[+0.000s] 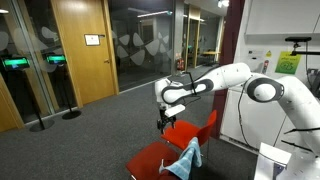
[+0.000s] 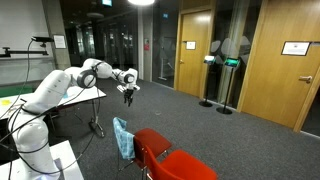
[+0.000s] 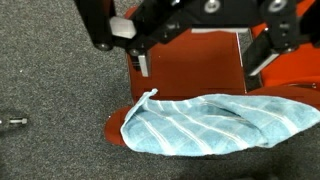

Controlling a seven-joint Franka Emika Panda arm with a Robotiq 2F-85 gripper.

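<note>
A light-blue cloth with white stripes [image 3: 215, 124] lies over the edge of a red chair [image 3: 195, 70] in the wrist view. From exterior view 1, the same cloth [image 1: 184, 160] drapes down over the chair. My gripper is open, its two fingers wide apart with bare red seat showing between them. The cloth lies lower in the wrist view than the fingertips, apart from them as far as I can tell. In exterior view 1 the gripper [image 1: 165, 124] hangs above and behind the chairs.
Another red chair [image 2: 190, 168] stands beside the draped one. A white table [image 2: 80, 97] is near the arm. Grey carpet [image 2: 240, 130] is open beyond the chairs, and stand posts [image 1: 66, 85] are far back.
</note>
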